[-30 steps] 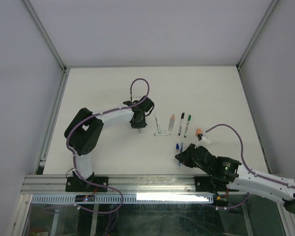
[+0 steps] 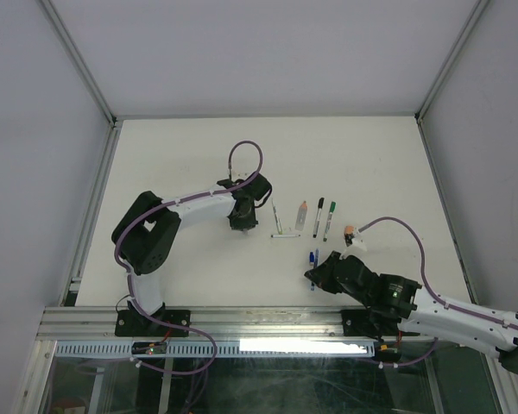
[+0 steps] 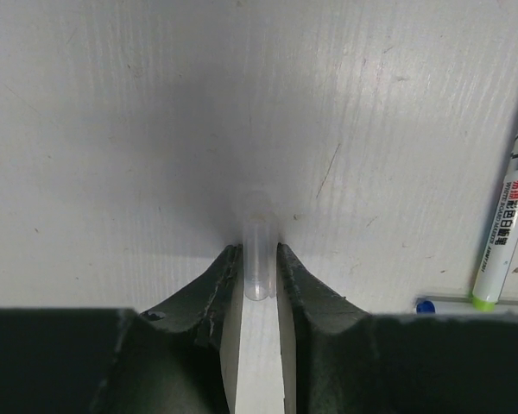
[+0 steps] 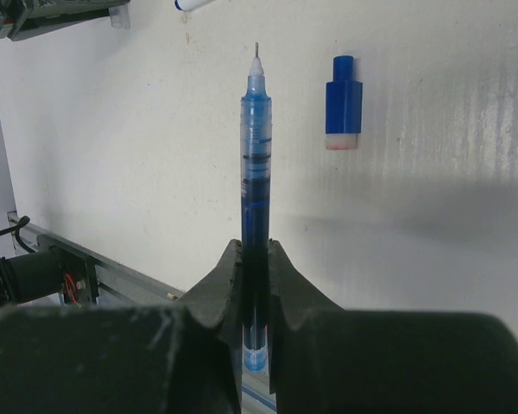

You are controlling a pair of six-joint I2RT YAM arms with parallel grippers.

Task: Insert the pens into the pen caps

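Observation:
A clear pen cap [image 3: 259, 263] lies upright in the left wrist view between the fingertips of my left gripper, which is low over the table; whether it grips the cap is hard to tell. My right gripper is shut on a translucent blue pen [image 4: 255, 155], tip pointing away. A blue cap [image 4: 344, 112] lies on the table just right of that pen. A white marker [image 3: 505, 224] lies right of the left gripper, its green end near another pen.
In the top view, a clear orange-tipped bottle [image 2: 300, 216], black and green markers [image 2: 329, 220] and an orange object [image 2: 349, 231] lie between and beyond the arms. The back of the table is clear.
Over the last second both arms have shifted only very slightly, the left one a little toward the front of the table. The objects on the table have stayed put.

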